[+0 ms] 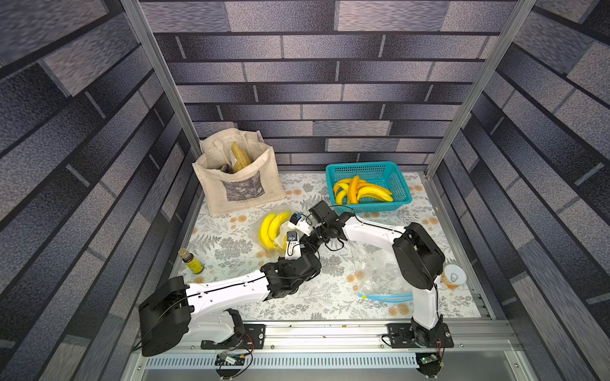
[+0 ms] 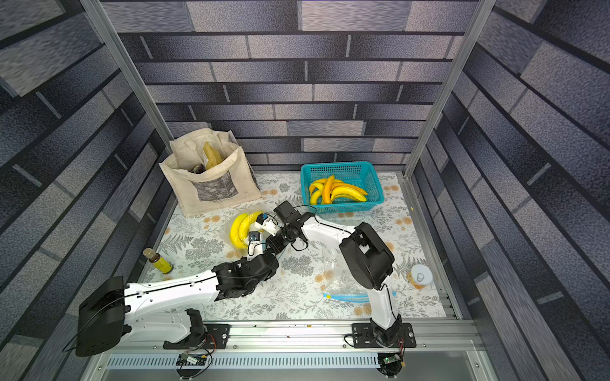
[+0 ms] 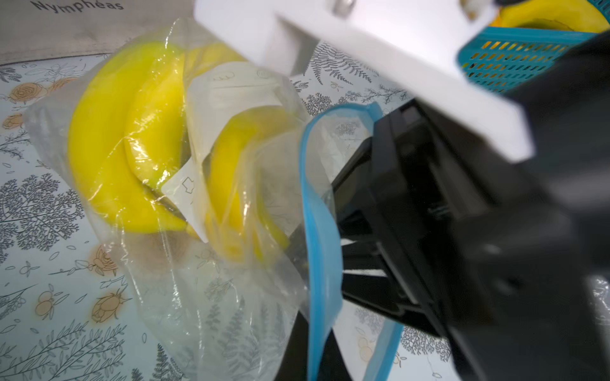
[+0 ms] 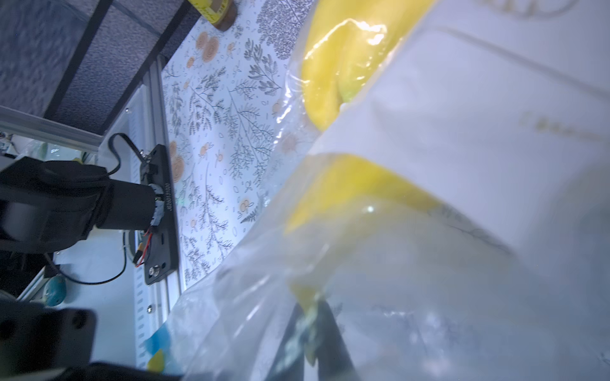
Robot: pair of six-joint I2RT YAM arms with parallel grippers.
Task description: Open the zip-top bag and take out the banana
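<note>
A clear zip bag [image 3: 209, 304] lies on the table with yellow bananas [image 3: 114, 146] and white paper inside. Its blue-edged mouth [image 3: 324, 254] gapes. At that edge, my left gripper is shut on the blue zip strip. The right gripper's dark arm reaches through the mouth in the left wrist view. In the right wrist view, my right gripper is shut inside the bag, with film around it. A banana [image 4: 362, 184] narrows to a yellowish tip at the fingers; whether they grip it, I cannot tell.
A tote bag [image 1: 238, 171] stands back left, and a teal basket [image 1: 368, 168] of bananas back right. Another clear bag with a blue strip [image 1: 387, 297] lies front right. A small bottle [image 1: 190, 261] and a lidded jar [image 1: 453, 275] stand near the sides.
</note>
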